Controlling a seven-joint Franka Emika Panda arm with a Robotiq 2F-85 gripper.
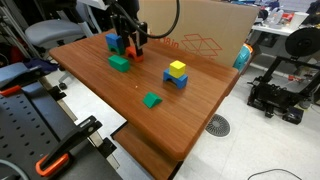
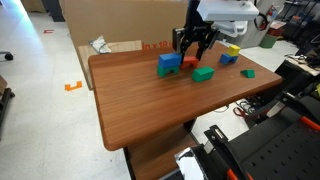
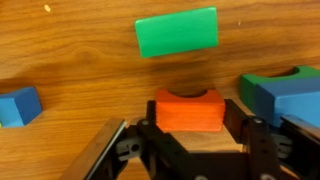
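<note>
In the wrist view, a red-orange block (image 3: 190, 112) sits between the fingertips of my gripper, which is shut on it. Wood grain shows around the block, and whether it still rests on the table is unclear. Exterior view 1 shows the red block (image 1: 137, 54) low under the gripper (image 1: 136, 43), near the table's far left end. From the other side, the arm partly covers the red block (image 2: 190, 63).
A green block (image 3: 177, 32) lies close by. Beside the fingers, a blue block (image 3: 292, 98) sits over a green piece (image 3: 268, 82). A yellow block (image 1: 177, 69) tops a blue piece (image 1: 174, 82), with a green triangle (image 1: 152, 100) nearer. The table's near right part is bare.
</note>
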